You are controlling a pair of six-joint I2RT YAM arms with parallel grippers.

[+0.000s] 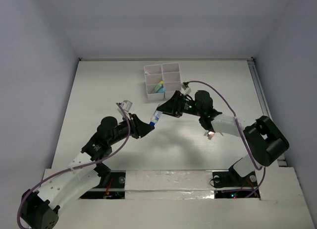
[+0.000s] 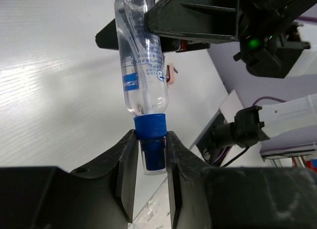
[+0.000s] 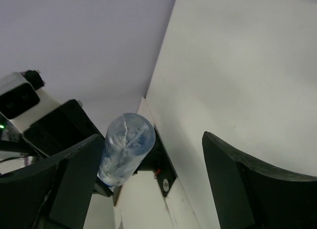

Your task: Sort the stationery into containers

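A clear bottle (image 2: 143, 80) with blue cap and label hangs upright-to-tilted above the table, also seen in the top view (image 1: 155, 116). My left gripper is shut on its capped end. The other end reaches into my right gripper, whose fingers stand apart with the bottle's end beside the left one in the right wrist view; whether they grip it cannot be told. At the back, a white divided container (image 1: 171, 76) holds green, yellow and blue items (image 1: 158, 87) in its front-left compartment.
Small pinkish items (image 1: 210, 135) lie on the table below my right arm. The left and middle of the white table (image 1: 94, 95) are clear. Walls stand at the back and both sides.
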